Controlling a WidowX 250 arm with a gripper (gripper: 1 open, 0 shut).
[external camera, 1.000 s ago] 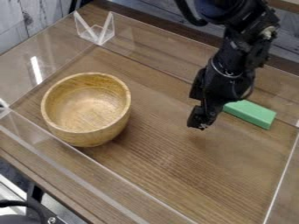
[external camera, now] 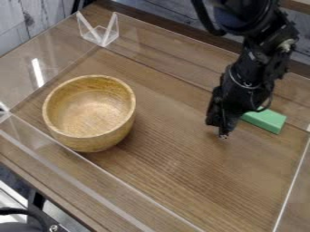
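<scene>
My black gripper point(external camera: 222, 116) reaches down from the top right to just over the wooden tabletop, shut, with nothing visible between its fingers. A green block point(external camera: 264, 120) lies directly to its right, partly behind the arm. A tan wooden bowl point(external camera: 87, 112) sits empty on the left half of the table.
Clear plastic pieces point(external camera: 101, 29) stand at the back left edge. The middle and front of the tabletop point(external camera: 182, 172) are clear. Dark cables show at the lower left, off the table.
My gripper has shifted right, closer to the green block, and looks narrower than before. The bowl and the block stay where they were.
</scene>
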